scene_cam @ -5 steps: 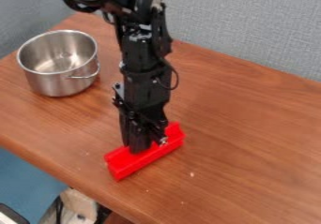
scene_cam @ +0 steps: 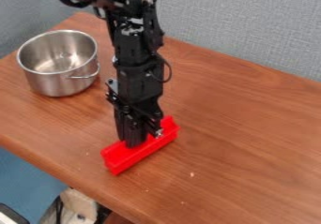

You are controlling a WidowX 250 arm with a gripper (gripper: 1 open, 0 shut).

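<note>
My black gripper [scene_cam: 138,132] points straight down onto a long red block [scene_cam: 126,157] lying diagonally on the wooden table. The fingertips are at the block's upper middle, partly hiding it; whether they are shut on it I cannot tell.
A steel pot [scene_cam: 58,70] stands on the table [scene_cam: 238,143] at the back left, beside the arm. The table's front left edge drops away below the block. The right of the table is clear, with a grey wall behind.
My gripper and the red block have shifted slightly to the left since a second ago.
</note>
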